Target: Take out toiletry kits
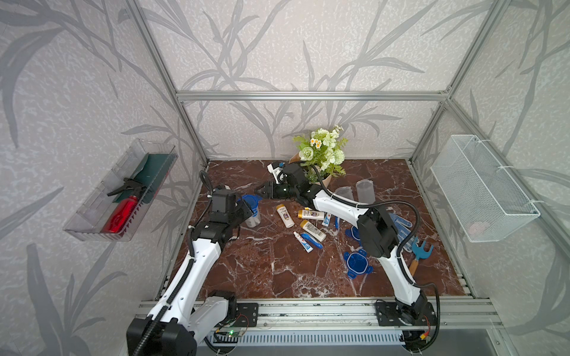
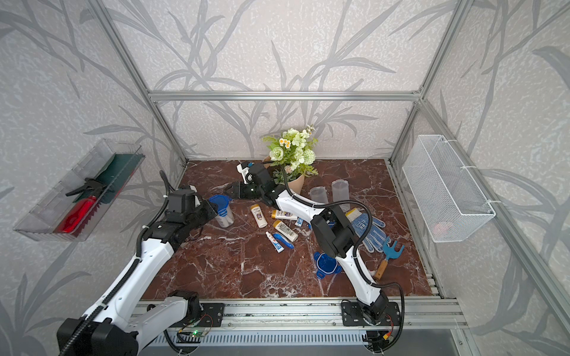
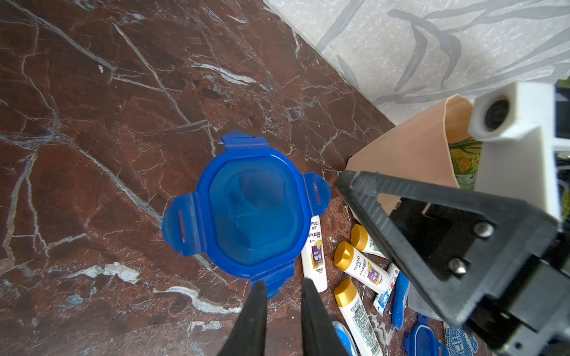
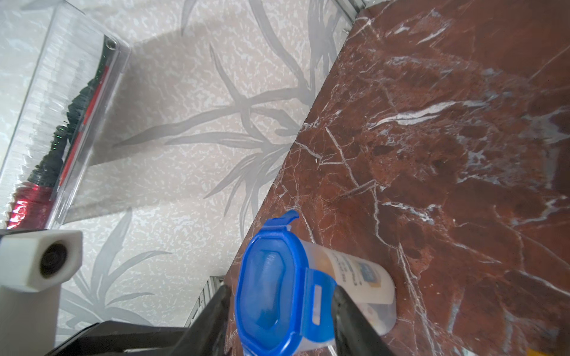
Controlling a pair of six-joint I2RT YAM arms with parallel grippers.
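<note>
A clear container with a blue lid point(image 4: 270, 290) stands at the table's left, a labelled item showing through its wall point(image 4: 356, 273). From above, the lid point(image 3: 255, 201) covers the top with its tabs sticking outward. In the left wrist view, my left gripper has a narrow gap between its fingers, just short of the lid's near tab point(image 3: 274, 281); nothing is held. My right gripper is open in front of the lid, its fingers spread. White bottles point(image 1: 285, 216), a toothpaste tube point(image 1: 303, 241) and a blue item point(image 1: 311, 240) lie mid-table.
Loose blue lids point(image 1: 356, 263) and empty clear containers point(image 1: 365, 191) are at the right. A flower pot point(image 3: 409, 148) stands behind the right gripper. Blue gloves point(image 2: 369, 231) and a fork tool point(image 1: 420, 254) lie at the right edge. The front left of the table is bare.
</note>
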